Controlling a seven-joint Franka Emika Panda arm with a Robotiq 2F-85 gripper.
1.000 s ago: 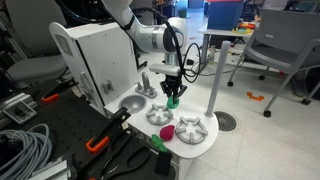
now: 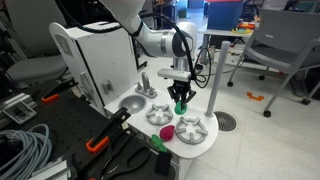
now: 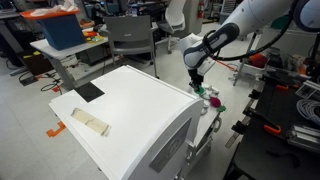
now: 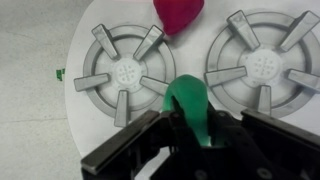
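In the wrist view a green object (image 4: 190,106) sits between the black fingers of my gripper, which is shut on it. From exterior view 1 the green object (image 2: 181,106) shows under the gripper (image 2: 182,94), between the two grey burners. The gap, if any, between its lower end and the white surface is hard to tell. A red object (image 2: 166,132) lies on the white surface near the burners, and its lower part shows at the top of the wrist view as a red shape (image 4: 178,12).
The left burner (image 2: 159,114) and right burner (image 2: 191,130) rest on the round white stove top (image 2: 196,148). A small sink (image 2: 132,103) with a tap is to the left. A white post (image 2: 218,76) rises behind. The front black table has cables.
Over the last second my gripper and the green object have shifted slightly to the right and lower in exterior view 1. The red object and burners have stayed put.
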